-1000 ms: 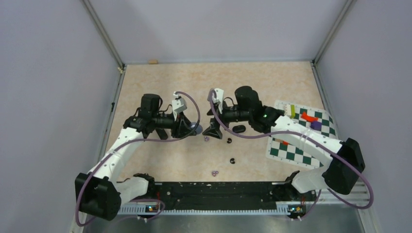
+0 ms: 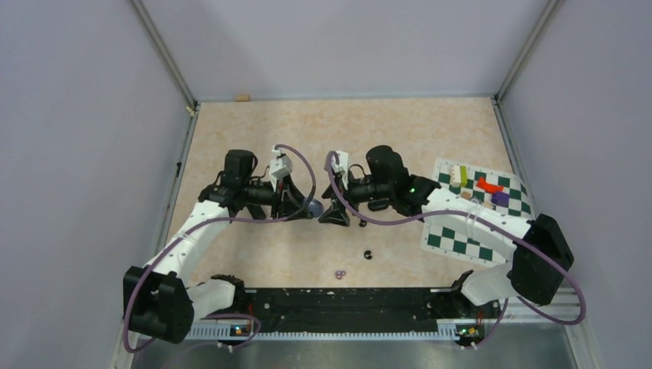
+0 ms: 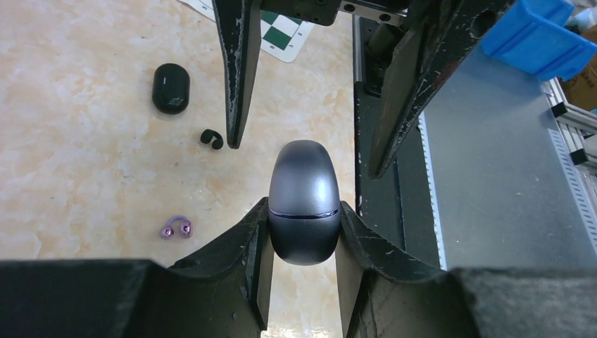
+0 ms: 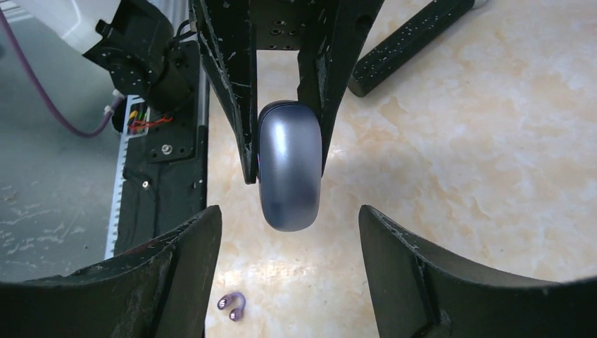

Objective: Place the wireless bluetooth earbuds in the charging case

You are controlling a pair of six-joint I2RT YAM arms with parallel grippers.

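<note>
A shiny blue-grey charging case, its lid seam closed, is held up above the table. My left gripper is shut on it, one finger at each side. Facing the case from the right, my right gripper stands open with clear space between its fingers and the case. In the right wrist view its fingers are spread wide, and the case lies beyond them. A purple earbud pair rests on the table; this pair is near the front edge in the top view.
A black case and small black earbud pieces lie right of centre. The checkered board at the right carries colored blocks. A black stick-like object lies on the table under the left arm. The back of the table is clear.
The right gripper came left to the case, and now its fingers stand closer together and just off it. A purple earbud below them is now hidden in the top view. The left gripper has barely moved.
</note>
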